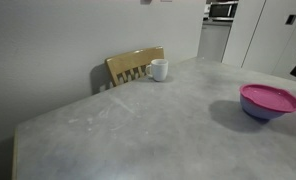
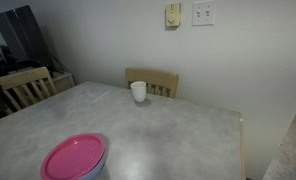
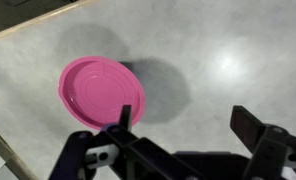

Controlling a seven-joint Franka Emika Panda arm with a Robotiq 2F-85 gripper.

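A bowl with a pink lid [image 1: 271, 98] and a bluish-purple body sits on the grey table, at the right of exterior view 1. In exterior view 2 the same pink-lidded bowl [image 2: 74, 157] is at the lower left. A white mug [image 1: 159, 70] stands upright at the table's far side, by a wooden chair. Seen from the wrist, my gripper is open above the table, its fingers apart with nothing held between them. The pink lid [image 3: 101, 92] lies below and to the left of the gap, partly overlapped in view by the left finger.
The grey table [image 1: 138, 125] is mostly bare, with wide free room left of the bowl. A wooden chair [image 1: 128, 66] stands against the far edge, near the wall. Another chair [image 2: 26, 86] appears at the left in exterior view 2.
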